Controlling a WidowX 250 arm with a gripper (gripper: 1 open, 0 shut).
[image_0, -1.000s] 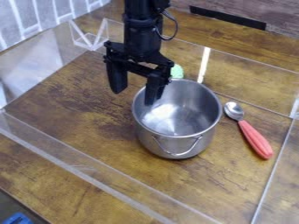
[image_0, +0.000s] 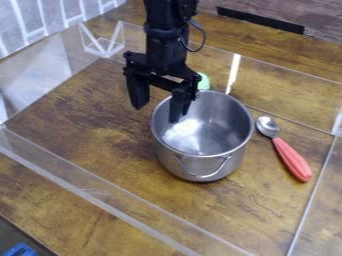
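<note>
The black gripper (image_0: 158, 92) hangs over the rim of a large steel pot (image_0: 203, 159), its two fingers spread apart, one outside the pot on the left and the other over its opening. Nothing shows clearly between them. Behind the pot a light green object (image_0: 202, 81) is partly hidden by the arm. A spoon with a red handle (image_0: 291, 160) lies on the table to the right of the pot.
The wooden table (image_0: 80, 140) is bare to the left and front of the pot. Clear panels border the area. A blue object (image_0: 16, 249) sits at the lower left corner.
The gripper has shifted slightly over the last second, with its fingers a little further to the right. The pot and spoon appear unmoved.
</note>
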